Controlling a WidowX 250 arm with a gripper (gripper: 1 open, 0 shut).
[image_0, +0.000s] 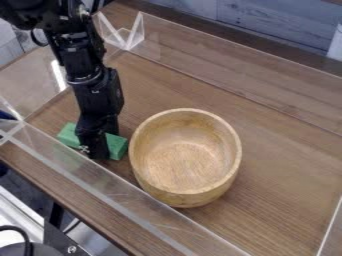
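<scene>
A black gripper (99, 142) on the black arm reaches down at the left of the camera view, shut on a green block (72, 136) lying low on the wooden table (254, 80). The fingers cover part of the block. A round tan bowl (187, 158) stands just to the right of the block.
Clear plastic walls run along the near left edge, with another small clear piece at the top. A white wall bounds the back right. The table's far side and right are bare.
</scene>
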